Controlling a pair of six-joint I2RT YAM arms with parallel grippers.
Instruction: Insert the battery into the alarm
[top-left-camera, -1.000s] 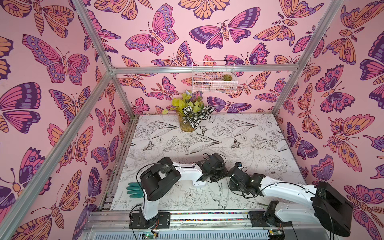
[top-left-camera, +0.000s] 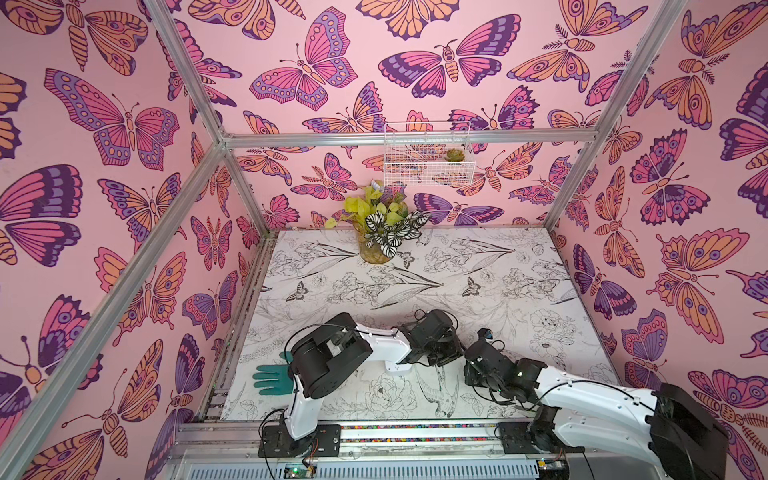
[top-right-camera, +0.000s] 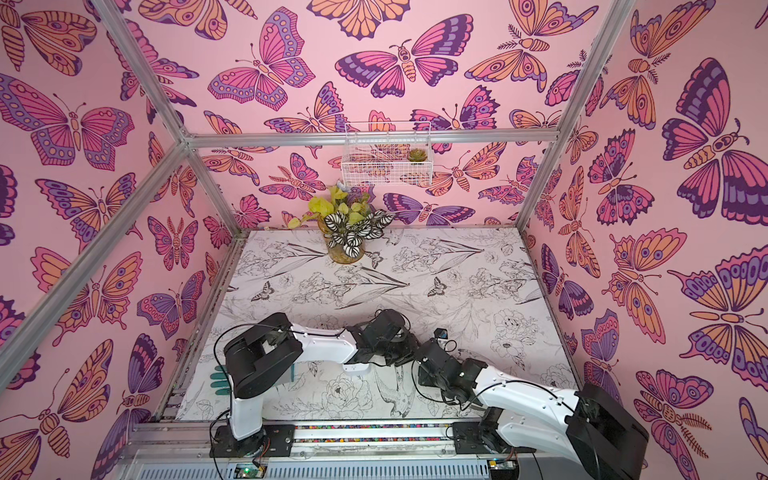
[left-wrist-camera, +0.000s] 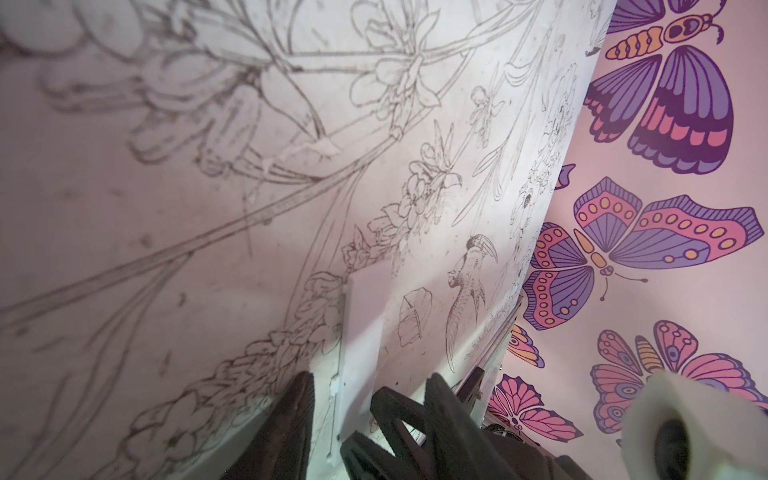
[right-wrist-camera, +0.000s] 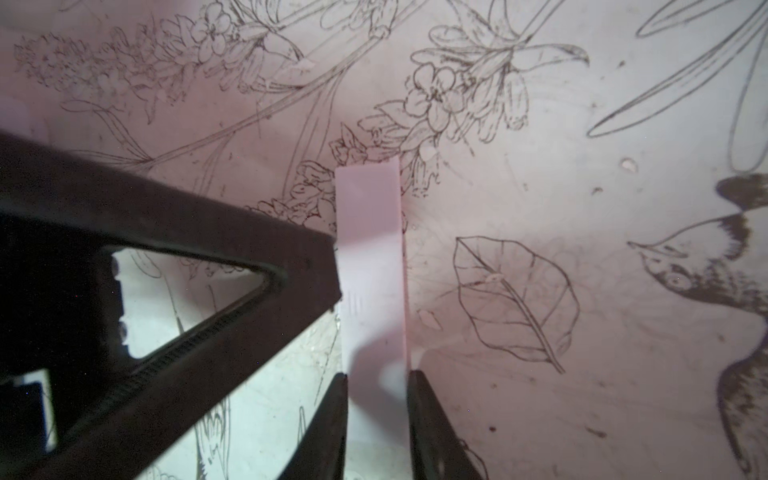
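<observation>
A white alarm (top-left-camera: 397, 366) lies on the table beneath the arms in the top views; in the left wrist view a flat white strip (left-wrist-camera: 364, 336) appears, also at the middle of the right wrist view (right-wrist-camera: 371, 288). My left gripper hovers low, its fingers apart. My right gripper is over the near end of that white strip, one finger at each side of it; whether it touches is unclear. A large black finger of the other gripper crosses the right wrist view from the left. I cannot make out a battery.
A teal glove (top-left-camera: 272, 379) lies at the left front. A potted plant (top-left-camera: 376, 244) stands at the back, below a wire basket (top-left-camera: 428, 172) on the wall. The back right and right of the table are clear.
Both grippers have shifted slightly to the right in the top left view, the right one more, with its arm lower toward the front right.
</observation>
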